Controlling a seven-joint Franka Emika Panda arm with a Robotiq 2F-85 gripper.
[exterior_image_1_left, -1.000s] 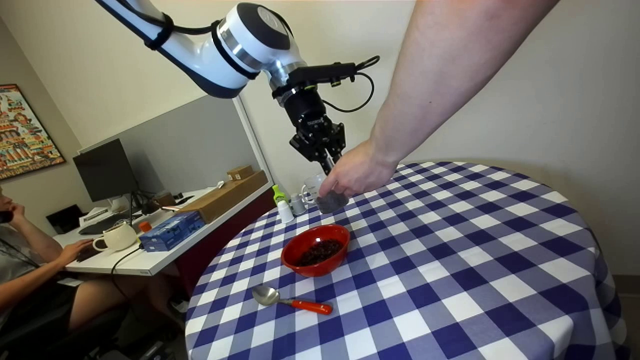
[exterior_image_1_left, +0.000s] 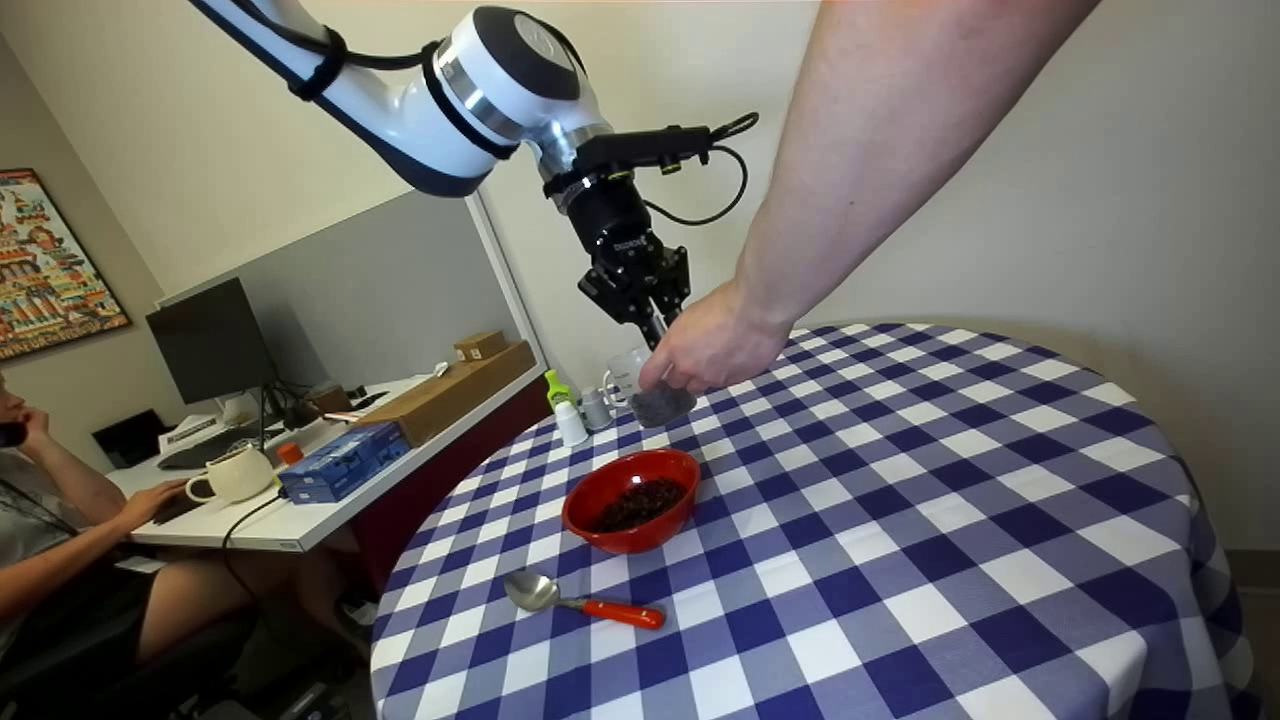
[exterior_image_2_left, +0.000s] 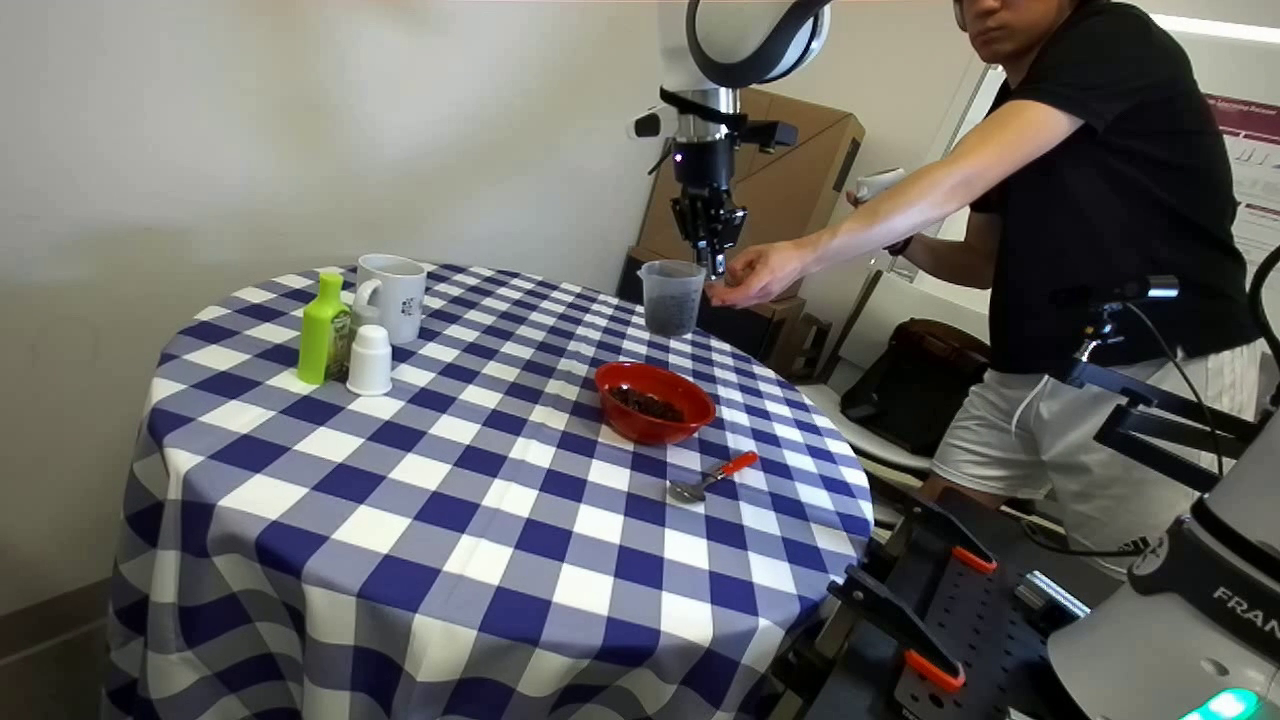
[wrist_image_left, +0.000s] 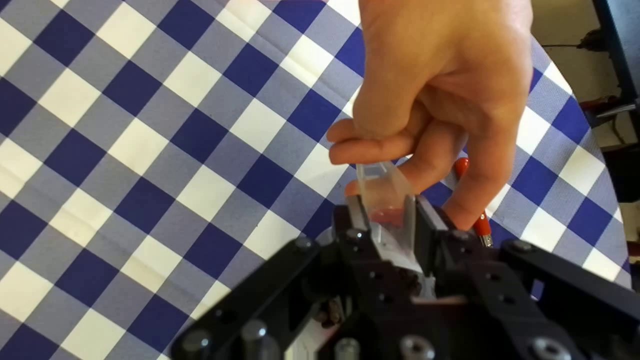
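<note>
In the second exterior view a clear measuring cup (exterior_image_2_left: 673, 300) with dark contents hangs upright above the table, level with my gripper (exterior_image_2_left: 716, 266). The wrist view shows my gripper shut on the cup's clear handle (wrist_image_left: 384, 183). A person's hand (wrist_image_left: 447, 102) is at the handle too, its fingers curled around the far end. Below and nearer the camera, in the first exterior view, stands a red bowl (exterior_image_1_left: 581, 510) with dark bits inside. A spoon with a red handle (exterior_image_1_left: 624, 613) lies on the cloth beside the bowl.
The person's forearm (exterior_image_1_left: 840, 192) reaches in close to my gripper. A white mug (exterior_image_2_left: 393, 294), a green bottle (exterior_image_2_left: 320, 330) and a white shaker (exterior_image_2_left: 369, 360) stand together at one side. Much of the checkered tablecloth (exterior_image_2_left: 480, 528) is clear.
The arm and cup look unmoved in the first exterior view. The person's hand and forearm have shifted very slightly.
</note>
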